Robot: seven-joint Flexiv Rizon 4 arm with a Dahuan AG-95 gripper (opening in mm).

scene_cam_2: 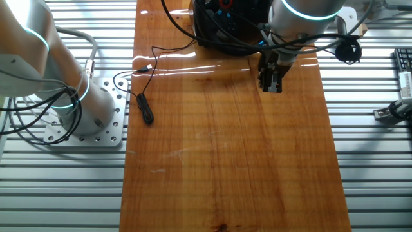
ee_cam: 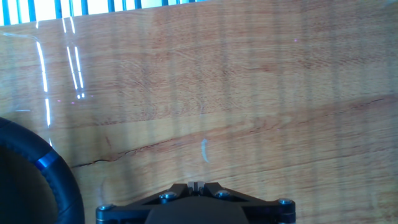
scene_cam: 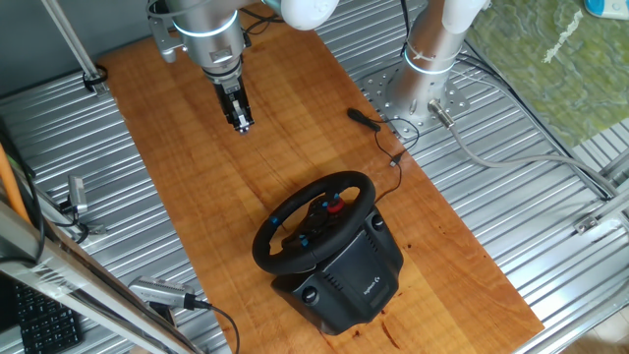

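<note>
A black racing steering wheel [scene_cam: 263,244] on its base [scene_cam: 356,287] rests on the wooden board, with blue marks and a red dial on it. Part of its rim [ee_cam: 65,186] enters the lower left of the wrist view; in exterior view 2 my arm partly covers the wheel. My gripper [scene_cam: 242,128] hangs over bare wood, well apart from the wheel. Its fingertips meet in the wrist view, so the gripper is shut, and nothing shows between them.
A thin black cable with a small bundle [scene_cam_2: 145,108] lies near the board's edge by the robot's base [scene_cam: 418,93]. A metal camera-like device [scene_cam: 162,292] stands beside the board. Bare wood [scene_cam_2: 212,167] covers much of the board.
</note>
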